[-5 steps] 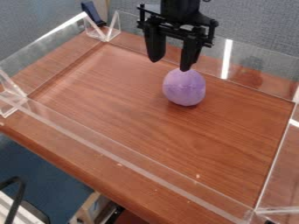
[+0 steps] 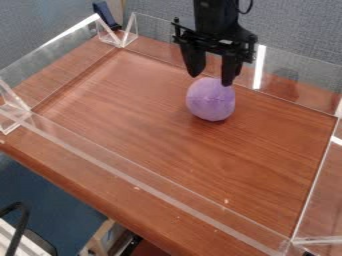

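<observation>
A round purple object [image 2: 210, 100] rests on the wooden tabletop [image 2: 147, 140], right of centre toward the back. My black gripper [image 2: 211, 66] hangs just above it, its two dark fingers spread apart on either side of the object's top, with nothing seen held between them.
Clear acrylic walls [image 2: 40, 125] border the table on its sides. Bare wood fills the left and front areas. A dark blue object [image 2: 106, 14] sits outside the back left corner; a black cable and other items lie off the table at the lower left.
The gripper has shifted a little to the right over the last second, its fingers now more squarely over the purple object, which has not visibly moved.
</observation>
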